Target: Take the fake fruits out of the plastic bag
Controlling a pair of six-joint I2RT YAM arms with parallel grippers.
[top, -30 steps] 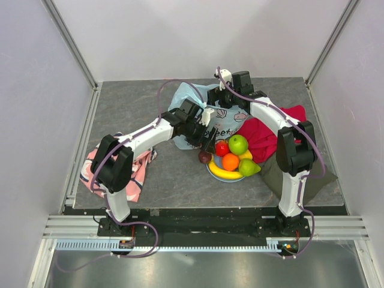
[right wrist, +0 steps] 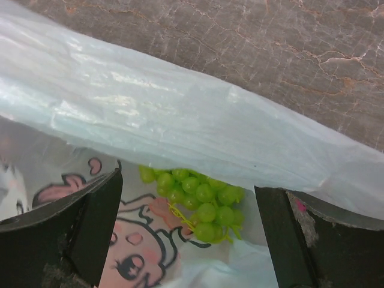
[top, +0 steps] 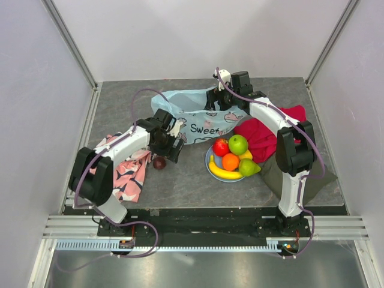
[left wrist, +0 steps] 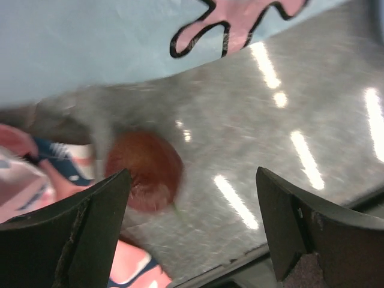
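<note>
The light blue plastic bag (top: 204, 123) lies at the back centre. My right gripper (top: 218, 99) is open at its upper rim; green grapes (right wrist: 206, 213) show inside between its fingers. A dark red fruit (top: 159, 163) lies on the table, below my left gripper (top: 175, 150), which stands open with that fruit (left wrist: 144, 170) near its left finger in the left wrist view. A blue plate (top: 213, 176) holds a banana, an orange, a pear, apples and other fruit.
A pink patterned cloth (top: 127, 180) lies on the left, a red cloth (top: 266, 140) and an olive cushion (top: 317, 183) on the right. The front middle of the table is clear.
My left gripper has moved left, away from the plate. The dark red fruit has moved left from the plate's edge. The bag's left part has spread leftward. The right arm is nearly still.
</note>
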